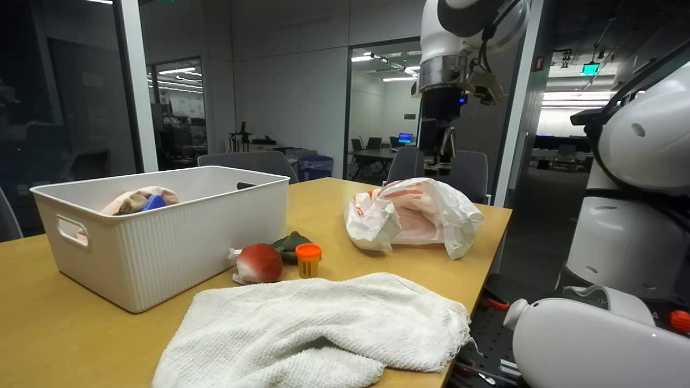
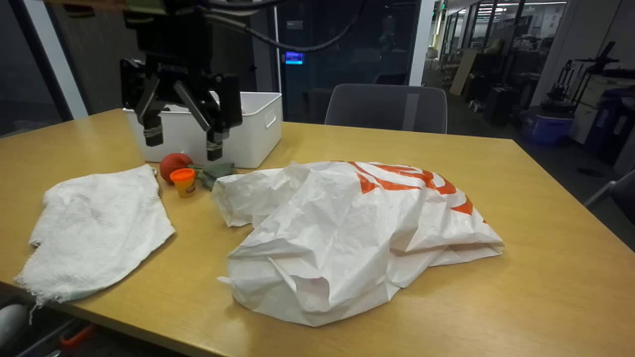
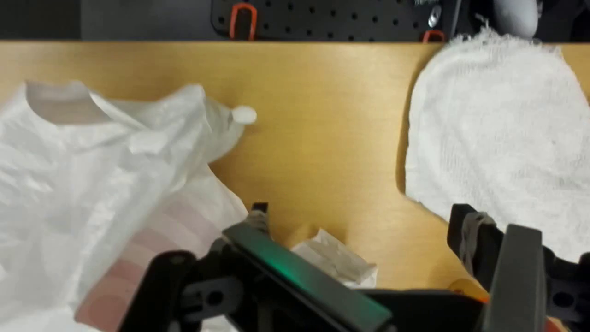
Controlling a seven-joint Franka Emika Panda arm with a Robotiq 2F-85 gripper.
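My gripper (image 2: 183, 146) hangs open above the table, its two fingers spread and the space between them empty. In the wrist view the gripper has a crumpled white plastic bag (image 3: 99, 182) on its left and a white towel (image 3: 503, 138) on its right. The bag (image 2: 363, 238) lies on the tabletop with red print showing. Near the bin are a red-and-white round object (image 1: 259, 263), a dark green cloth-like item (image 1: 289, 244) and a small yellow tub with an orange lid (image 1: 308, 261). That tub is mostly hidden in the wrist view.
A white ribbed bin (image 1: 207, 239) stands on the table (image 1: 323, 197), with a pale cloth (image 1: 155, 193) and a blue item (image 1: 154, 202) inside. Chairs line the far side. In exterior view 2, the table's right side is bare.
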